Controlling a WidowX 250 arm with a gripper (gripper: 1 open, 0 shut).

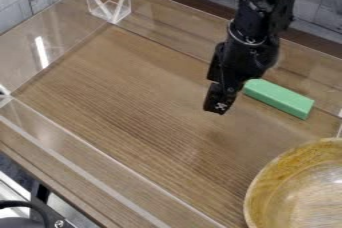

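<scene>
My black gripper (pixel 222 82) hangs over the middle-right of the wooden tray floor, fingers pointing down and standing open. A green block (pixel 278 97) lies just right of it, apart from the fingers. Whatever is directly behind the arm is hidden.
A large yellow bowl (pixel 297 160) fills the lower right corner. A clear V-shaped holder (pixel 110 7) stands at the back left. The left and centre of the wooden floor (pixel 120 102) are clear. Tray walls border the back and left.
</scene>
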